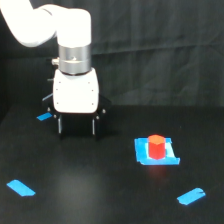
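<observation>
The white robot arm hangs at the upper left, and its black gripper (76,124) is open above the dark table with nothing visible between its fingers. To its right, a red block (156,146) rests on a light blue tray or mat (172,159) with white showing inside. The gripper is apart from both.
Strips of blue tape lie on the table at the lower left (21,188), lower right (191,195) and back left (44,116). The dark table (100,185) is clear in the middle and front. A dark backdrop stands behind.
</observation>
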